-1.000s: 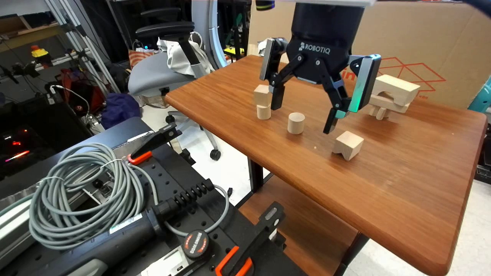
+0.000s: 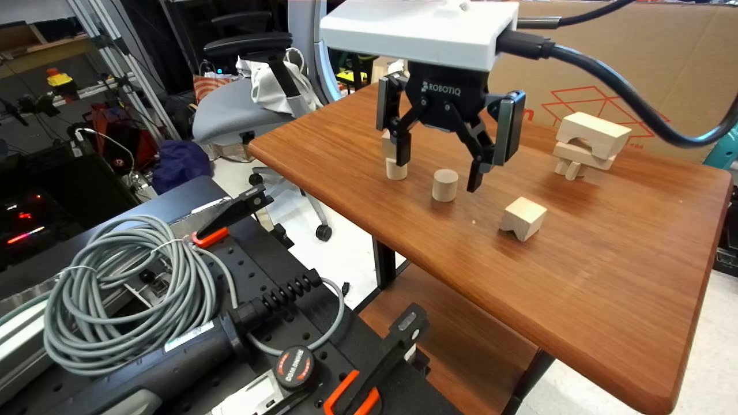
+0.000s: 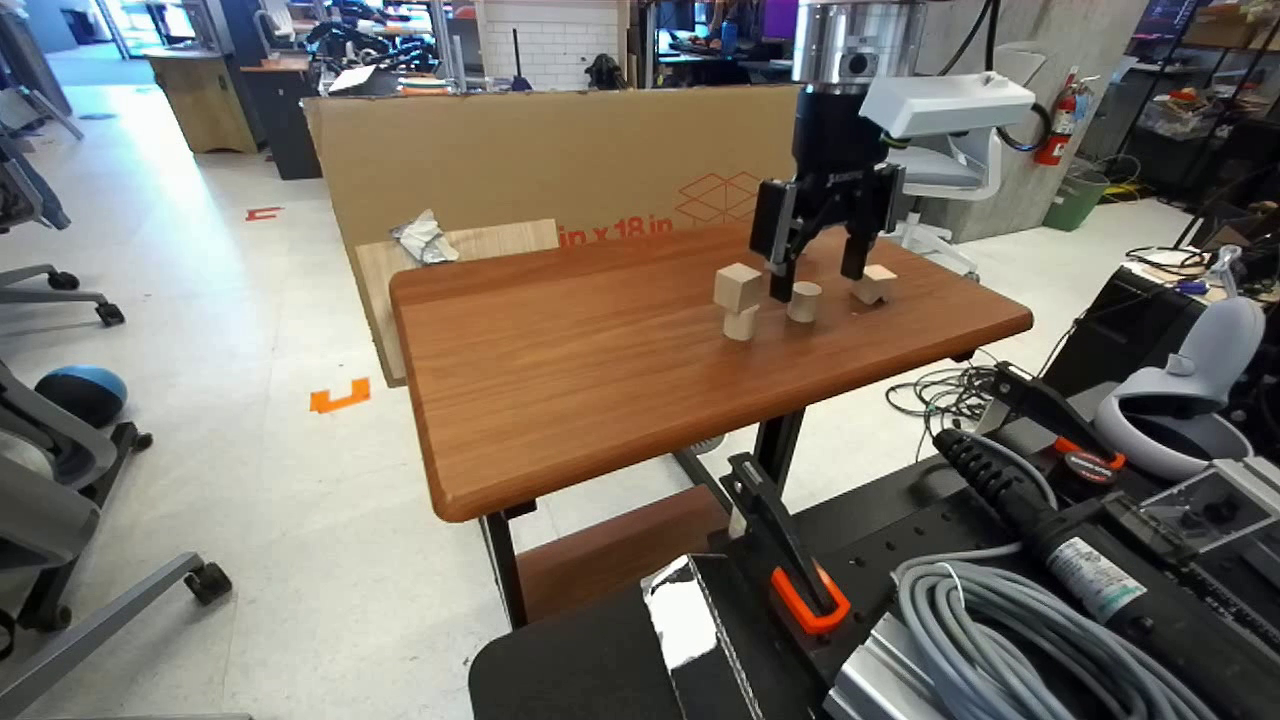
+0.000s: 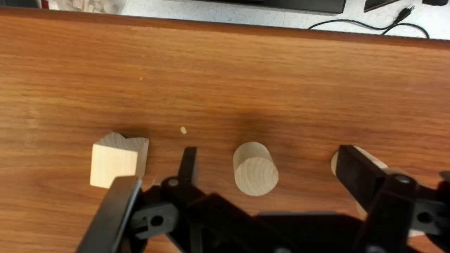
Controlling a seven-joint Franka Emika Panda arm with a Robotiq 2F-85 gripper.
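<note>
My gripper [image 2: 437, 168] stands open above the table, its fingers spread wide with nothing between them. Below the gap, a pale wooden cylinder [image 4: 256, 176] stands upright on the table; in exterior view 1 the same cylinder [image 2: 444, 185] shows a little in front of the fingers. To one side lies a notched wooden block [image 2: 523, 217], seen in the wrist view left of the left finger [image 4: 188, 165]. On the other side a wooden cube [image 3: 738, 287] rests on a short cylinder [image 3: 740, 323]. In the wrist view the right finger partly covers that stack.
Behind the gripper, an arched block tops a small stack [image 2: 592, 135] near the cardboard sheet [image 2: 664, 76]. The wooden table [image 3: 564, 372] has a wide clear area at its left in exterior view 2. A small chip [image 4: 183, 130] lies on the surface.
The gripper has turned, and it has shifted toward the back and left in exterior view 1. It was open before as well. The blocks have stayed where they were.
</note>
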